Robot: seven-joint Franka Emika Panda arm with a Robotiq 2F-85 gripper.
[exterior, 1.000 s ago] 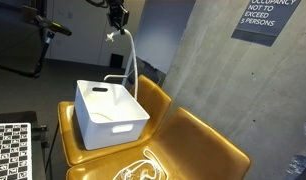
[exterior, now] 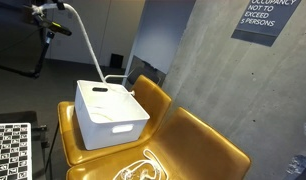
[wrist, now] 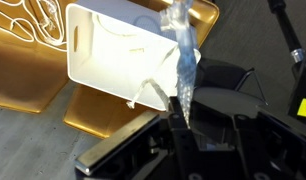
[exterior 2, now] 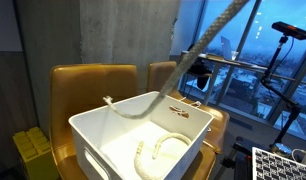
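A thick white rope [exterior: 88,40] rises from the white box [exterior: 116,130] toward the top left in exterior view 1. Its short end [exterior: 37,11] sticks out to the left near the frame's top edge. In the wrist view my gripper is shut on the rope [wrist: 185,60], high above the box [wrist: 103,70]. From exterior view 2, the rope [exterior 2: 203,42] slants down over the box [exterior 2: 128,125], where a curved length [exterior 2: 143,160] lies inside. Neither exterior view clearly shows the gripper itself.
The box stands on a tan leather seat [exterior: 84,154]. A thinner white cord [exterior: 143,164] lies loosely coiled beside it on the seat. A concrete wall [exterior: 223,90] rises behind. A checkered board [exterior: 11,150] and a stand-mounted device [exterior: 59,28] are at the left.
The held rope end has moved left and upward in exterior view 1, drawing the hanging length with it into a slant. The box and the coiled cord have stayed in place.
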